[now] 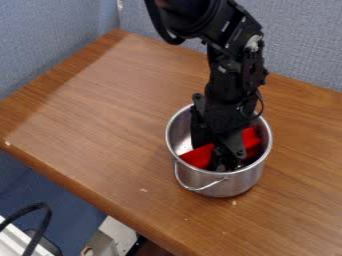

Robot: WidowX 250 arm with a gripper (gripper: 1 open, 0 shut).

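Observation:
My black gripper (222, 140) reaches down from the top into a silver metal pot (221, 182), which has a wire handle on its front. A red object (198, 156) lies inside the pot, partly hidden under the gripper's fingers. The fingertips are down among the pot's contents, so I cannot see clearly what is between them or how far apart they stand.
The wooden table (94, 120) is bare to the left and right of the pot. Padded grey-blue walls (307, 40) border it behind and at the left. A cable and some white hardware (16, 240) sit at the lower left, off the table.

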